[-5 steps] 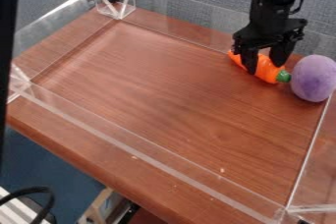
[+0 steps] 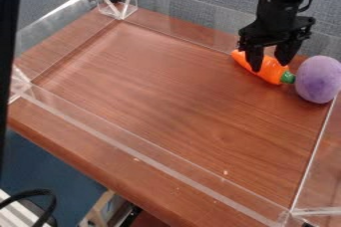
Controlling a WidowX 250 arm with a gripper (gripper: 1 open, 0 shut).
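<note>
An orange toy carrot (image 2: pixel 270 70) with a green top lies on the wooden table at the back right. The black gripper (image 2: pixel 270 58) comes down over it from above, its fingers at the carrot's body; whether they are closed on it is hard to tell. Just right of the carrot's green end is a purple ball-shaped object (image 2: pixel 318 80).
Clear acrylic walls (image 2: pixel 160 156) border the wooden table (image 2: pixel 147 102). The middle and left of the table are empty. A grey wall stands behind, and a dark post runs down the left edge of the view.
The gripper has shifted very slightly over the carrot since a second ago; the carrot and purple object look unmoved.
</note>
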